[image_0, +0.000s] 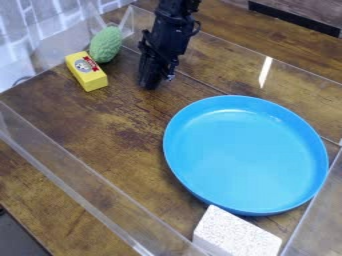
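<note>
My black gripper (152, 76) reaches down from the top of the view to the wooden surface, right of a yellow box (86, 73) and a green textured object (106, 43). Its fingers are dark and small here; it looks shut, and I see nothing between them.
A large blue plate (245, 154) fills the right side. A white block (237, 232) sits at the bottom right. Clear plastic walls border the area. The wood left of the plate is bare.
</note>
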